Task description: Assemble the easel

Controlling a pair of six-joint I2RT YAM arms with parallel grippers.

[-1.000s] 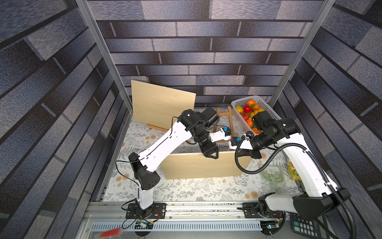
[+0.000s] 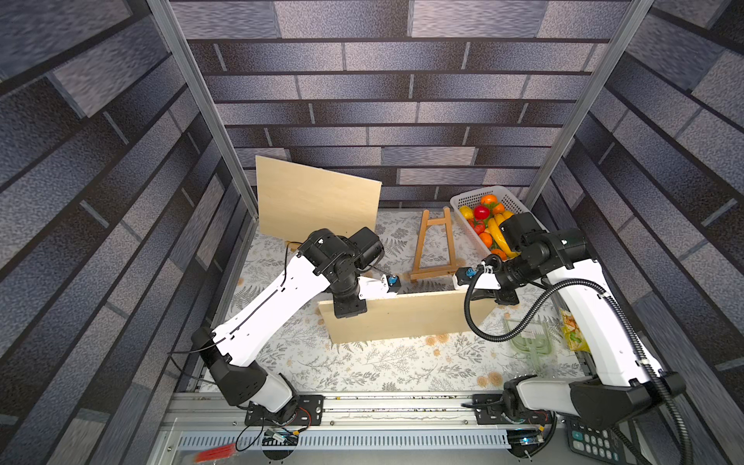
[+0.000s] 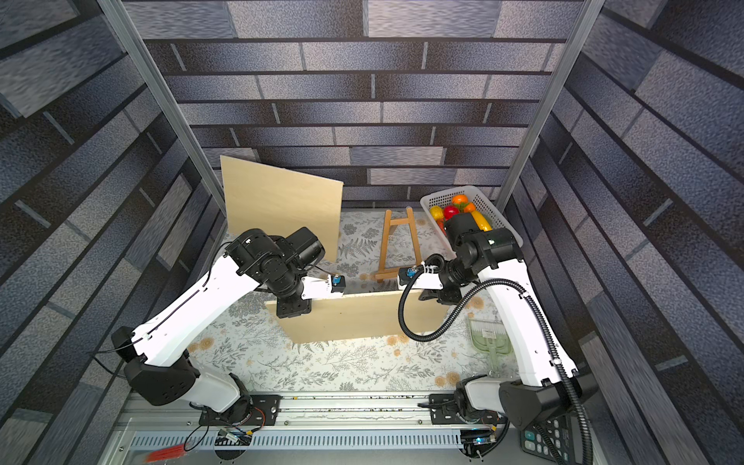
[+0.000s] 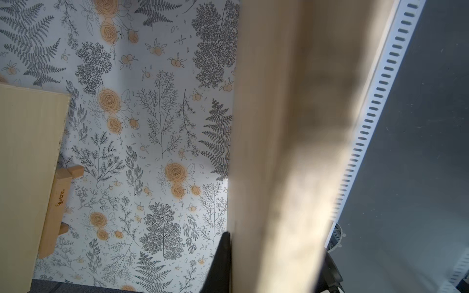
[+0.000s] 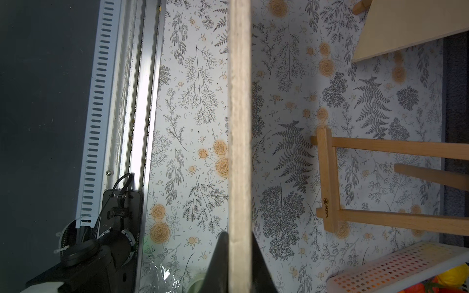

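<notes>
A thin wooden board (image 2: 410, 316) stands on its long edge near the front, held at both ends. My left gripper (image 2: 350, 304) is shut on its left part; my right gripper (image 2: 496, 293) is shut on its right part, the board's edge running between the fingers in the right wrist view. Behind it an empty wooden easel (image 2: 434, 271) (image 5: 327, 175) lies or stands low on the patterned table. A second board (image 2: 317, 197) (image 4: 26, 185) at the back left leans on a wooden stand (image 4: 51, 214).
A basket (image 2: 465, 197) of fruit stands at the back right. A green translucent item (image 3: 488, 337) and a colourful packet (image 2: 573, 333) lie at the right. The table (image 2: 279, 348) has bare room in front of the held board.
My left gripper has moved leftward along the board and down toward its left part. The board has shifted slightly. The right arm has moved a little to the right.
</notes>
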